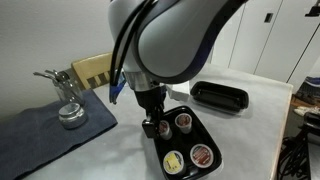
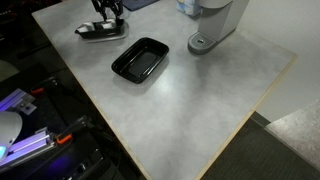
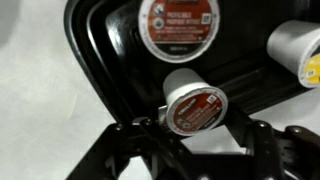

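Note:
My gripper is at one edge of a black tray (image 3: 96,62), its fingers on either side of a white coffee pod with a red-brown lid (image 3: 196,110). The pod is tilted, and whether the fingers press on it cannot be told. In exterior view 1 the gripper (image 1: 152,130) points down over the tray's left side. Two more red-lidded pods (image 3: 179,22) and a yellow-lidded pod (image 3: 296,46) are in the tray. Exterior view 2 shows the gripper (image 2: 108,20) small, above the far tray.
An empty black tray (image 2: 141,60) stands apart on the grey table, near a coffee machine's base (image 2: 204,43). On a dark mat (image 1: 55,135) at the left are a metal jar (image 1: 72,115) and a utensil holder (image 1: 66,88). Much of the table's front is clear.

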